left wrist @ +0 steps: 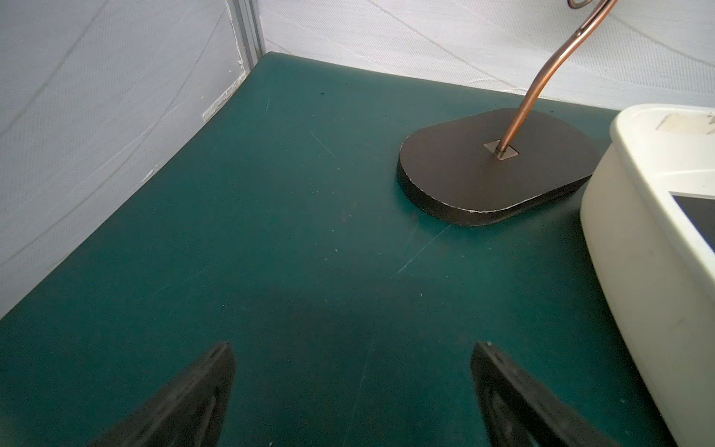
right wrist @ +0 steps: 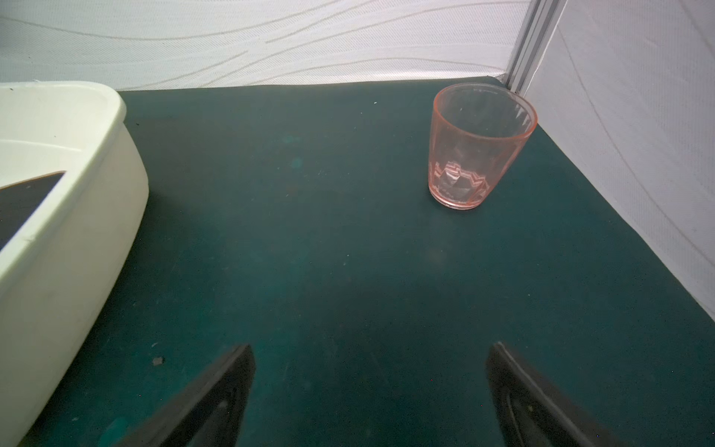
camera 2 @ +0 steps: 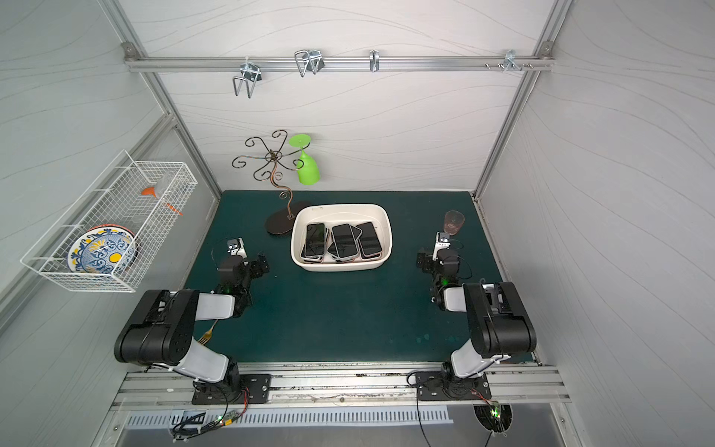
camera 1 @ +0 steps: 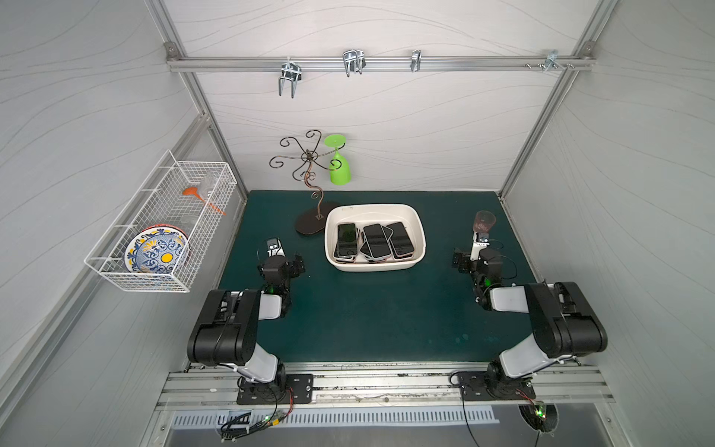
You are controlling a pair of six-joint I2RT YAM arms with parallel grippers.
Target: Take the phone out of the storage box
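A white storage box stands in the middle of the table toward the back. Inside lie several dark-screened phones in three groups: a left phone, a middle phone and a right phone, with other pale-edged ones partly hidden under them. My left gripper is open left of the box, with only bare table between its fingers. To the right of the box my right gripper is open too, and empty. Neither touches the box, whose sides show at the edges of both wrist views.
A metal stand with a dark base and a green goblet hanging on it rises behind the box's left side. A pink cup stands back right. A wire basket hangs left. The front middle table is clear.
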